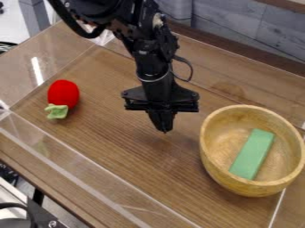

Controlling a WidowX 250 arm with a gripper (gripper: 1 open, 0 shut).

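The black robot arm reaches down from the top centre to the middle of the table, its gripper (161, 105) low over the bare wood, left of a yellow bowl (226, 134). Whether the fingers are apart or together is hard to make out at this size; no object shows at their tips. A green block (249, 155) lies inside the bowl. A red round object (63, 93) with a pale green piece (57, 111) beside it sits at the left.
The wooden table (119, 165) is clear at the front and centre. A black cable or part (14, 214) shows at the lower left corner.
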